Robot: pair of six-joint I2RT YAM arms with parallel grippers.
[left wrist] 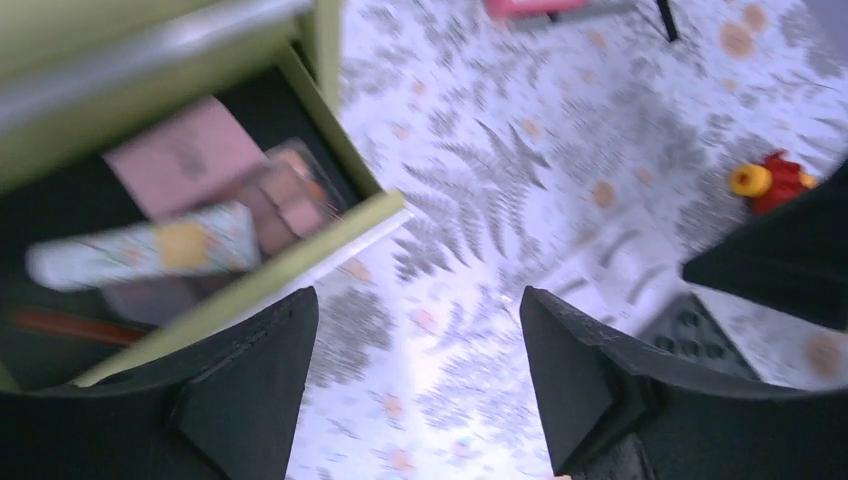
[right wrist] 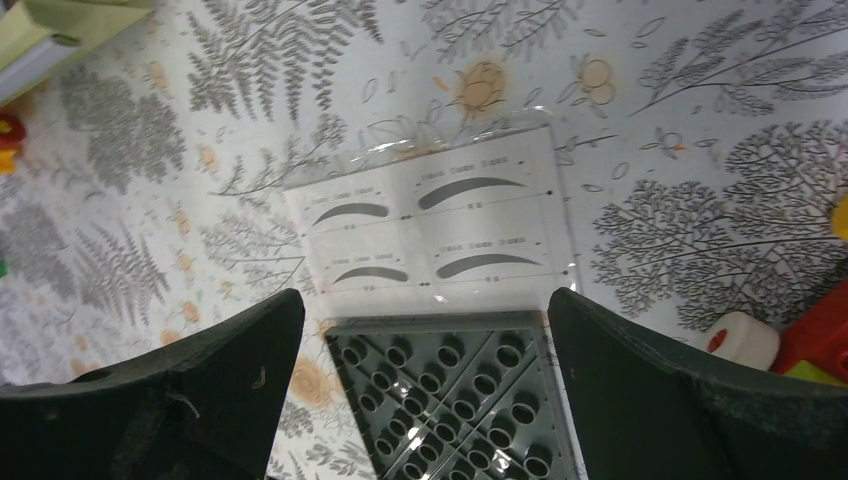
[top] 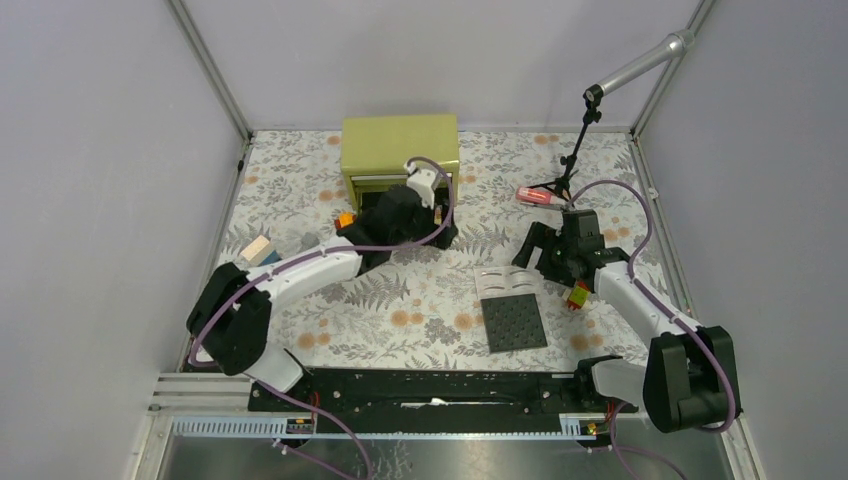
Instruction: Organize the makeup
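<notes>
A green cabinet (top: 398,140) stands at the back with its drawer out; in the left wrist view the drawer holds a pink box (left wrist: 185,155), a white tube (left wrist: 140,250) and other small items. My left gripper hangs at the drawer's front, fingers apart with nothing seen between them. My right gripper stands open above a clear eyebrow stencil sheet (right wrist: 430,220) and a dark holed tray (right wrist: 440,390).
A red-white item (top: 535,195) lies by a lamp stand (top: 563,180) at the back right. Toy-like pieces (top: 577,295) lie at the right, and small objects (top: 258,250) at the far left. The centre front is clear.
</notes>
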